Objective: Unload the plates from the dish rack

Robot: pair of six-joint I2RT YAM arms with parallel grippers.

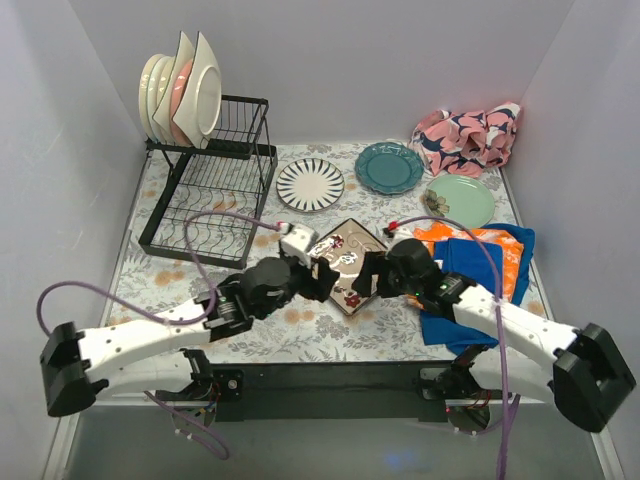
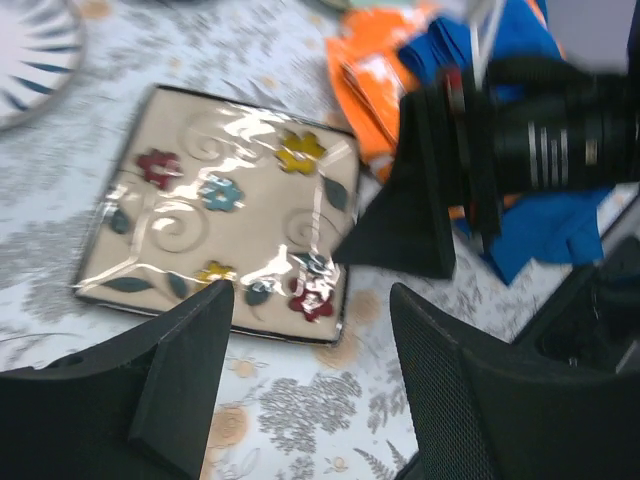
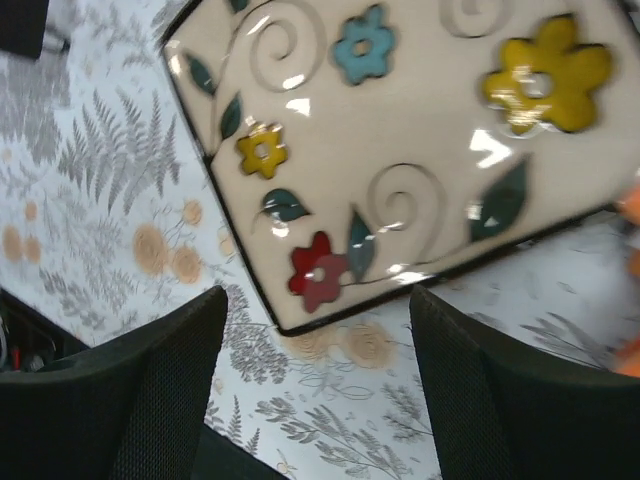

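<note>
The square cream plate (image 1: 345, 246) with coloured flowers and a dark edge lies flat on the table, partly covered by both arms in the top view. My left gripper (image 1: 325, 280) hovers over its left side, and my right gripper (image 1: 370, 274) over its right side. Each has a gap between its fingers with nothing held. The left wrist view shows nearly the whole plate (image 2: 225, 205) ahead of the fingertips; the right wrist view shows its near corner (image 3: 330, 240). In the dish rack (image 1: 257, 170), several white plates (image 1: 207, 98) and a pink plate (image 1: 180, 90) stand upright on the upper tier.
A striped plate (image 1: 310, 185), a teal plate (image 1: 389, 167) and a green plate (image 1: 462, 200) lie flat behind. Orange cloth (image 1: 430, 235) and blue cloth (image 1: 470, 260) are at the right, a patterned cloth (image 1: 468, 140) at the back right. The rack's lower tier is empty.
</note>
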